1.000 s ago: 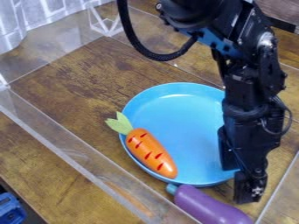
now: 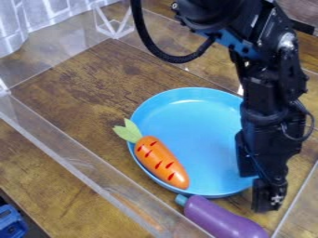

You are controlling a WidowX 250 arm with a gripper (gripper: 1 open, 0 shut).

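A black robot gripper (image 2: 263, 169) hangs over the right edge of a blue plate (image 2: 187, 121), its fingertips low by the rim and partly dark against each other. A toy carrot (image 2: 159, 160) with pale green leaves lies on the left part of the plate. Below the plate, a purple toy eggplant (image 2: 224, 218) lies at the bottom, partly cut off by the frame.
Bare wooden table (image 2: 69, 116) fills the left. Clear plastic walls run along the lower left and right. A blue object (image 2: 9, 223) sits at the bottom left corner.
The gripper has shifted very slightly at the plate's right side; the toys and plate look unmoved.
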